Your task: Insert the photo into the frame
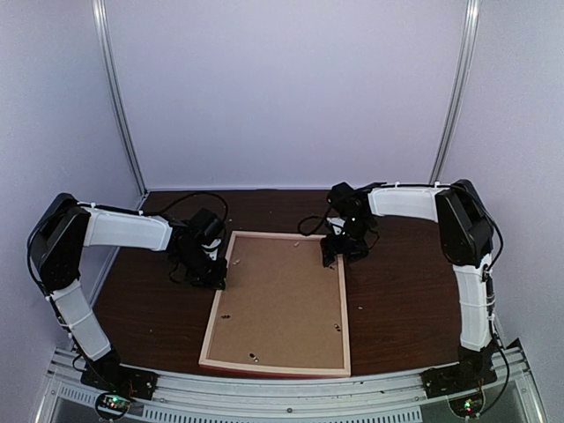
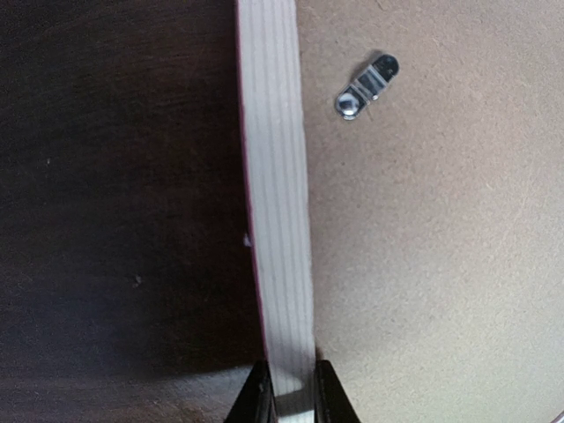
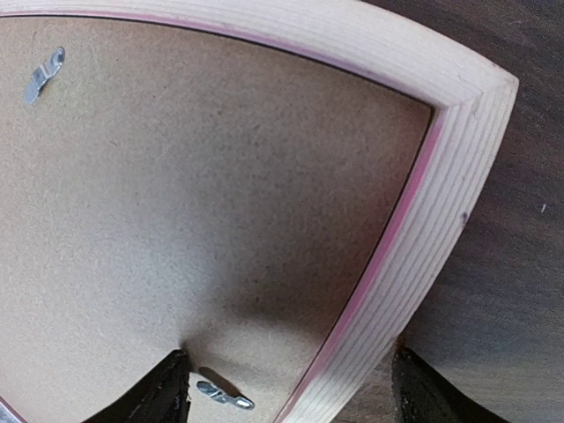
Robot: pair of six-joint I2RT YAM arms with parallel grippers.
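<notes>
The frame (image 1: 346,326) lies face down on the table with its brown backing board (image 1: 278,304) seated inside the pale wooden border. My left gripper is shut on the frame's left side rail (image 2: 278,194). Over the upper right part of the frame, my right gripper stands open, its fingers on either side of the right rail (image 3: 405,264). A metal clip (image 3: 225,396) lies on the board close to the right gripper's left finger. Another clip (image 2: 366,85) shows near the left rail. No photo can be seen.
Several more metal clips sit around the board's edge, such as one (image 1: 253,358) near the front rail. The dark table (image 1: 405,300) is bare on both sides of the frame. An aluminium rail (image 1: 291,397) runs along the front.
</notes>
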